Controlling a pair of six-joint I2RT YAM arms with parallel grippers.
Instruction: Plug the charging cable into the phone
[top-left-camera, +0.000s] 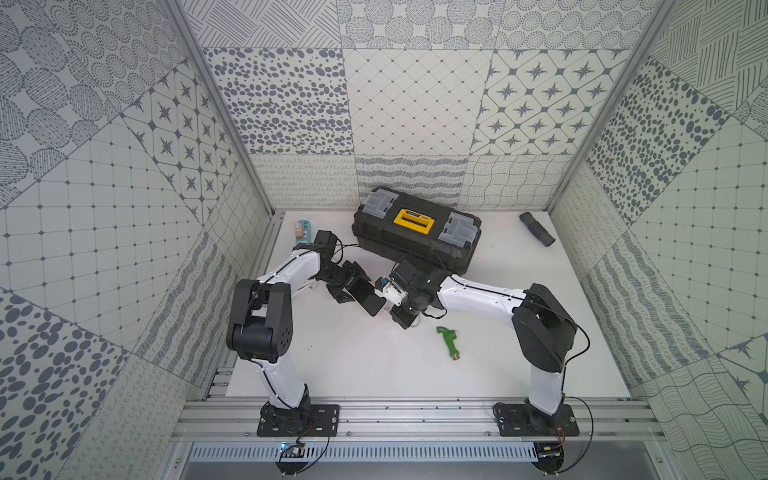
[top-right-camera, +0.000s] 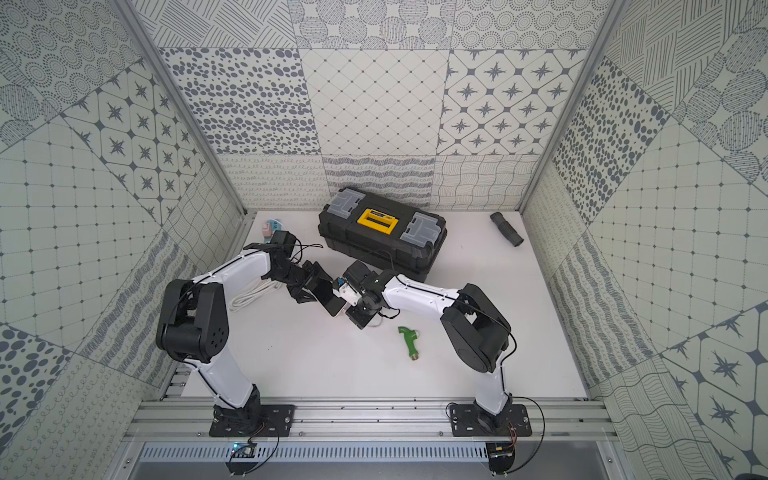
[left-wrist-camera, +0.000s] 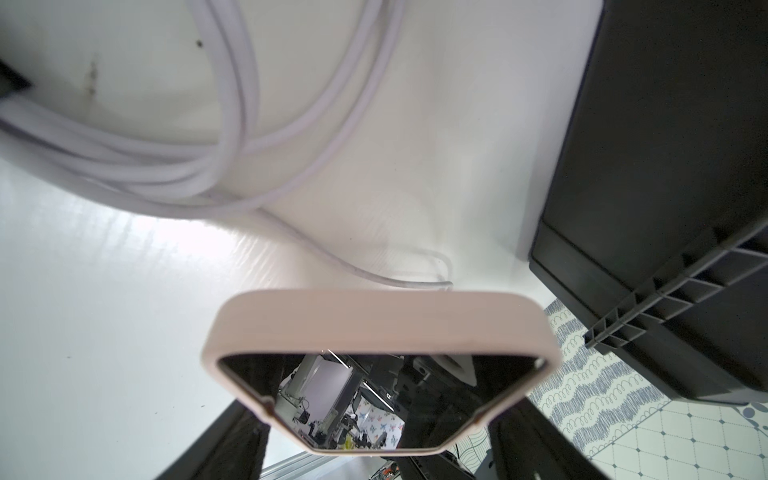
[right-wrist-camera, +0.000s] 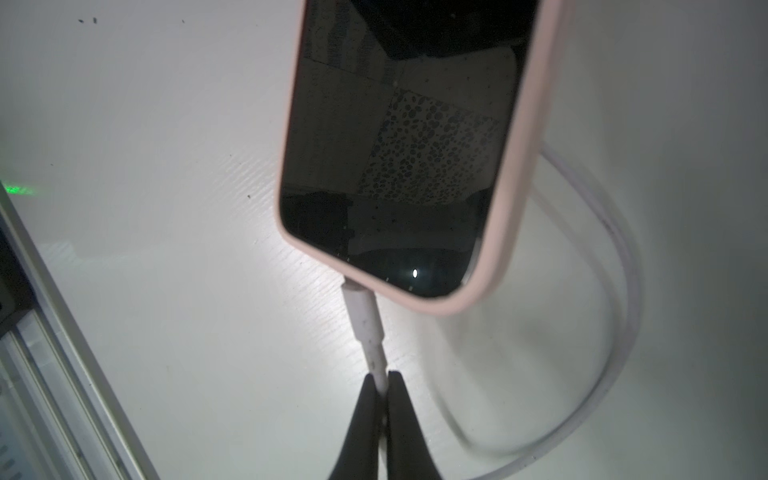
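Observation:
The phone (right-wrist-camera: 400, 152), black-screened in a pale pink case, is raised off the table with my left gripper shut on it across its width. In the right wrist view its bottom edge faces the white plug (right-wrist-camera: 364, 313) of the charging cable (right-wrist-camera: 628, 296). The plug's tip meets that edge left of its middle; how deep it sits cannot be told. My right gripper is shut on the thin cable just behind the plug. From there the cable loops round under the phone. Coils of white cable (left-wrist-camera: 160, 168) lie beneath the left gripper.
A black toolbox (top-left-camera: 416, 228) stands close behind both grippers. A green nozzle-like object (top-left-camera: 449, 342) lies front right of the right gripper. At the back are a blue and pink item (top-left-camera: 302, 230) on the left and a black cylinder (top-left-camera: 537, 229) on the right. The front table is otherwise clear.

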